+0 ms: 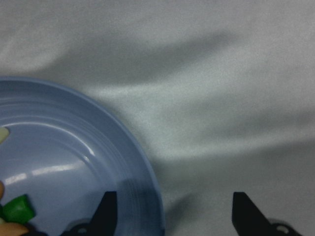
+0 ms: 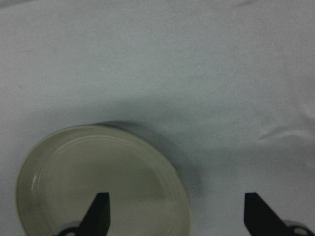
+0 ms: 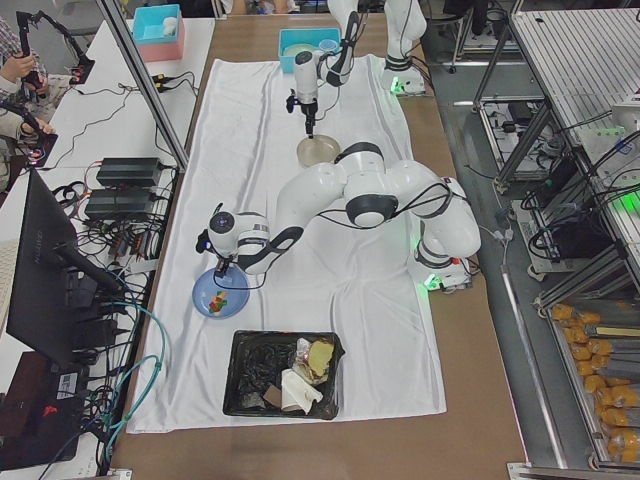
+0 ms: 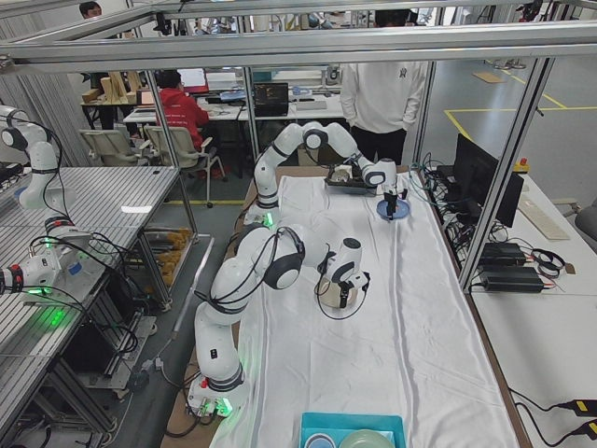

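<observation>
A blue plate with small green, red and pale pieces lies on the white cloth. My left gripper stands open over its edge, nothing between its fingers. A beige plate, empty, lies farther along the cloth; my right gripper is open above its rim, with nothing between its fingers.
A black lined tray with wrappers and scraps sits at one end of the cloth. A teal bin with dishes stands at the other end. The middle of the cloth is mostly clear.
</observation>
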